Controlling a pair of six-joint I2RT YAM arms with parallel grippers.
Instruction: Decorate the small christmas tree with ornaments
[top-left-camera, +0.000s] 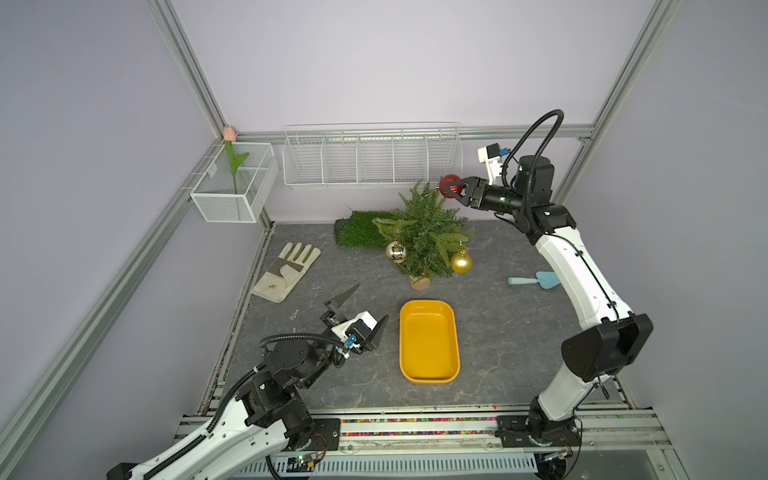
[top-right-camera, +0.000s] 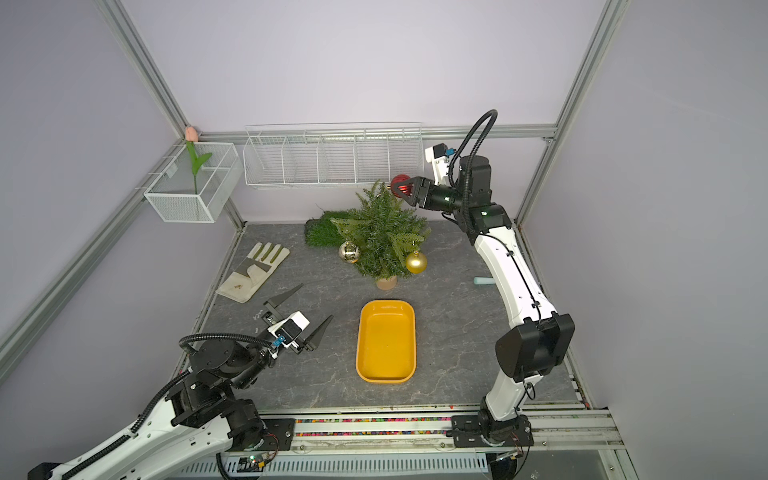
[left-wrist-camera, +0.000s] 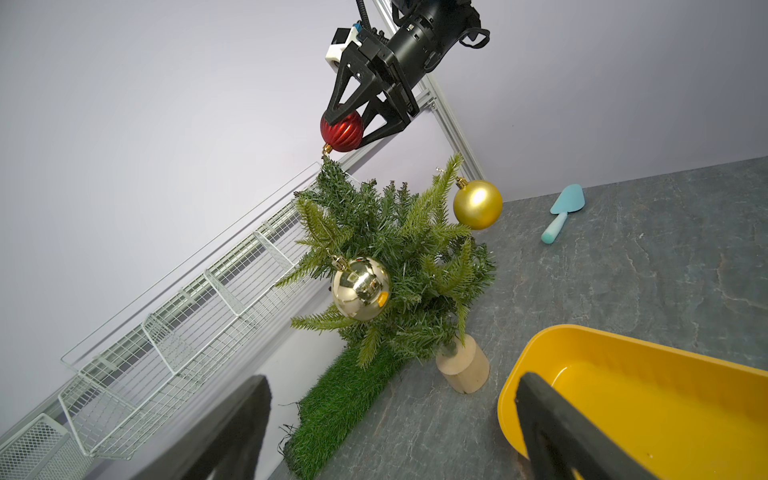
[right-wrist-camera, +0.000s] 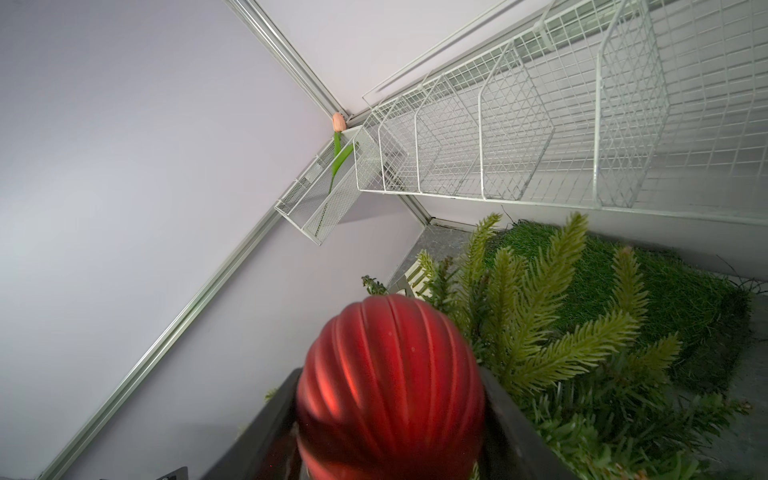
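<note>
Held at the top of the small Christmas tree (top-left-camera: 432, 228) is a red ribbed ornament (right-wrist-camera: 392, 384), with my right gripper (top-left-camera: 453, 187) shut on it. In the left wrist view the gold cap of this red ball (left-wrist-camera: 342, 132) is at the tree's tip; I cannot tell whether its loop is caught on a twig. A shiny champagne ball (left-wrist-camera: 361, 289) hangs on the tree's left side, a matte gold ball (left-wrist-camera: 477, 205) on its right. My left gripper (top-left-camera: 368, 305) stands open and empty over the table's left front, pointed toward the tree.
An empty yellow tray (top-left-camera: 429, 344) lies in front of the tree. Behind are a green grass mat (top-left-camera: 361, 229) and a white wire rack (top-left-camera: 372, 157) on the wall. A glove (top-left-camera: 285, 272) lies at left, a teal trowel (top-left-camera: 547, 280) at right.
</note>
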